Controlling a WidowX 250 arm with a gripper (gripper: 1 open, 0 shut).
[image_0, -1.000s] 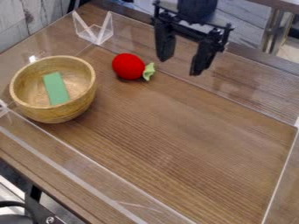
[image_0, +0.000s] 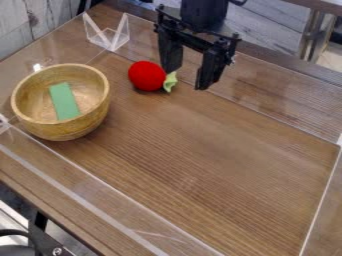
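My dark gripper (image_0: 190, 62) hangs over the upper middle of the table in the camera view, just right of a red object (image_0: 146, 75) with a small light-green part at its right. Its fingers are open. A wooden bowl (image_0: 83, 128) on the left holds a green block (image_0: 64, 103).
A clear, angular container (image_0: 106, 30) stands at the upper left near the table's edge. The right and front of the wooden table (image_0: 227, 180) are bare.
My gripper has shifted left, closer to the red object, and now appears lower or differently angled. The bowl, green block and red object are unchanged.
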